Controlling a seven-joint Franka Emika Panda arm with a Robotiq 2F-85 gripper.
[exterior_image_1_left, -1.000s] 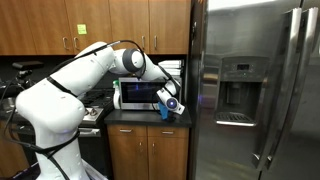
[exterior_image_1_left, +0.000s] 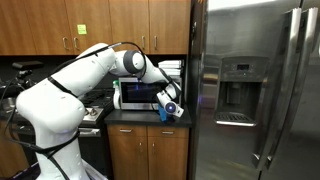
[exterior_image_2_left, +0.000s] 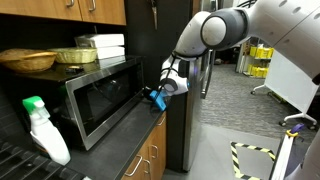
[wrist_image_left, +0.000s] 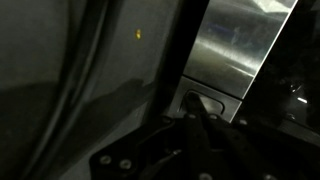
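A microwave (exterior_image_2_left: 108, 105) stands on the dark counter, its door side shut. My gripper (exterior_image_2_left: 156, 99) is low at the microwave's right end, close to its front. In the wrist view the gripper appears as dark shapes at the bottom, its tips near a silver square button (wrist_image_left: 207, 99) at the end of a shiny metal strip. The fingers are shut, and nothing shows between them. Whether the tips touch the button cannot be made out in the dimness. From the front, the arm hides part of the microwave (exterior_image_1_left: 137, 93).
A steel fridge (exterior_image_1_left: 238, 60) rises just right of the gripper. Baskets (exterior_image_2_left: 27, 60) and stacked white items sit on top of the microwave. A white bottle with a green cap (exterior_image_2_left: 47, 135) stands at the left. The counter (exterior_image_2_left: 115, 152) in front is mostly clear.
Over the last second the wrist has dipped slightly toward the counter. Since about a second ago only slight motion shows.
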